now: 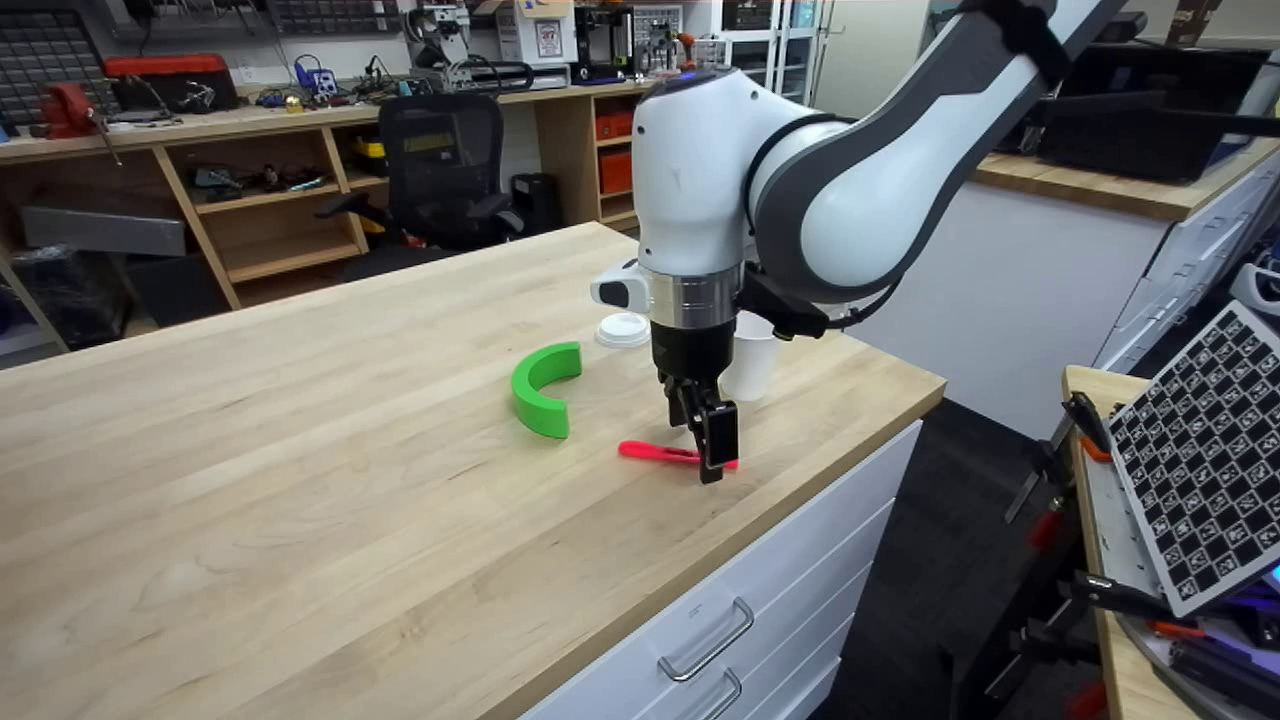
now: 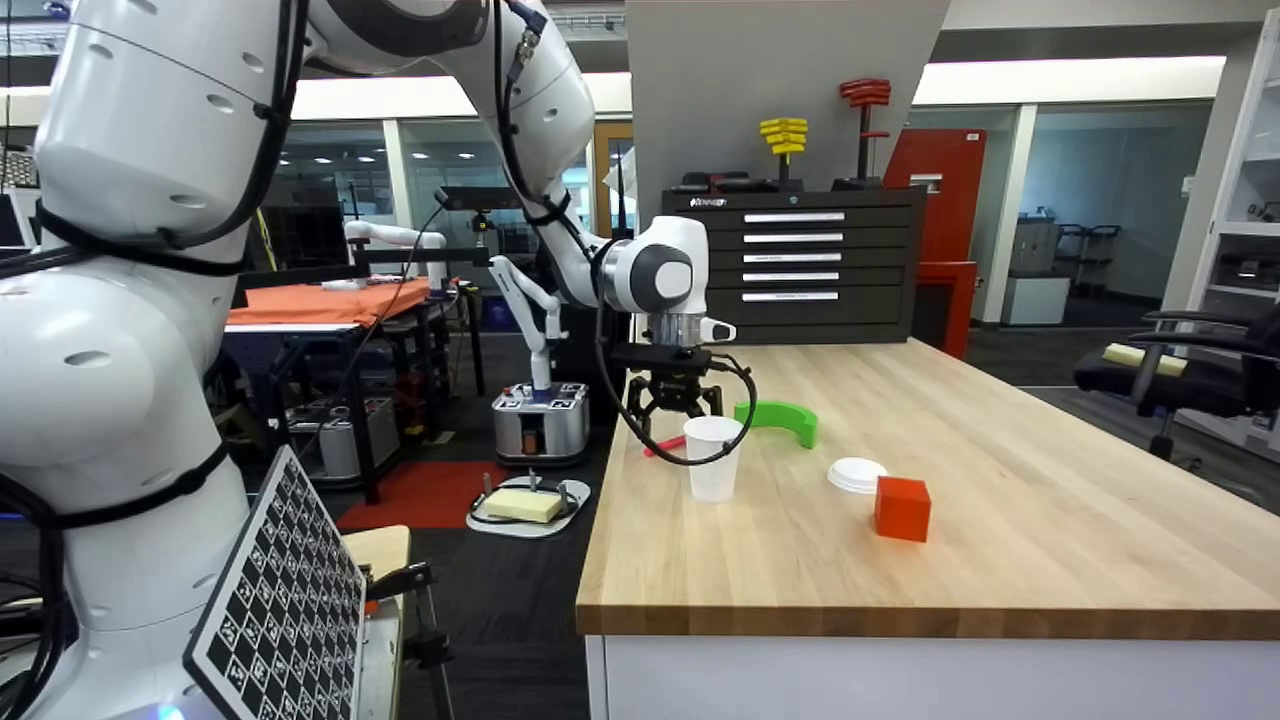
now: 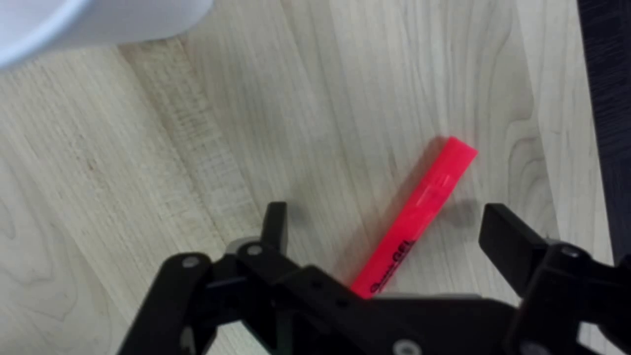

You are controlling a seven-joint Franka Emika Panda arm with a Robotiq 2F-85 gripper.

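A red marker (image 3: pixel 414 216) with black lettering lies flat on the wooden table, slanting between the spread fingers of my gripper in the wrist view. Both fingertips stand apart from it, one on each side, and its lower end is hidden beneath the gripper body. Seen from exterior view 1, the gripper (image 1: pixel 698 450) is low over the marker (image 1: pixel 654 451), open and pointing down. Whether the fingertips touch the table is hard to tell. A white cup (image 2: pixel 713 462) stands upright close to the gripper, its rim at the upper left of the wrist view.
A green arc-shaped block (image 1: pixel 540 390) and a white lid (image 2: pixel 857 474) rest nearby on the table. An orange-red cube (image 2: pixel 902 508) sits close to the lid. The table's edge runs near the marker; the left of the table (image 1: pixel 300 480) is bare in exterior view 1.
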